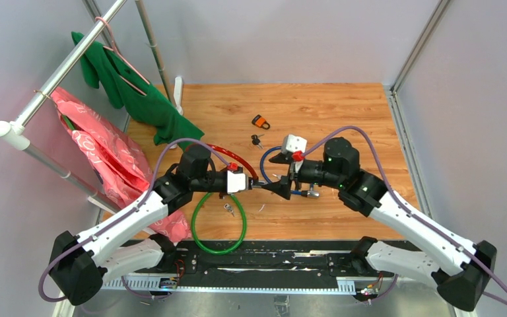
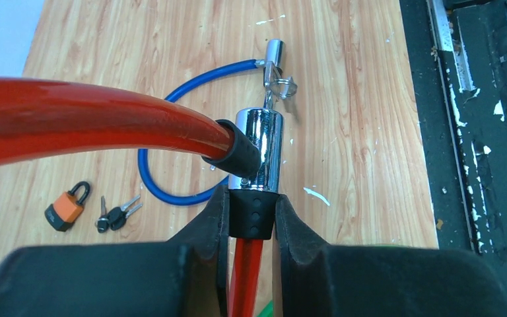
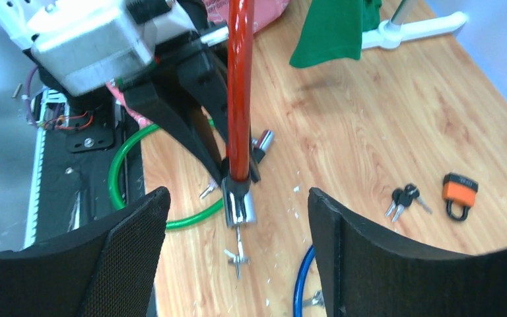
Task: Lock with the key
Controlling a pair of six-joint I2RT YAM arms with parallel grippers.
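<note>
My left gripper is shut on the red cable lock [image 2: 99, 115] at the black collar of its chrome lock body [image 2: 259, 132]; the red loop arches above. A key with a ring [image 2: 284, 86] sticks out of the end of that body. My right gripper stands open to the right of the lock, its fingers apart and empty, with the chrome body and key seen between and beyond them in the right wrist view.
An orange padlock [image 1: 261, 121] and loose keys [image 1: 257, 140] lie at the back of the board. A blue cable lock [image 2: 146, 172] and a green one [image 1: 241, 224] lie below the grippers. A clothes rack [image 1: 59, 76] with garments stands at left.
</note>
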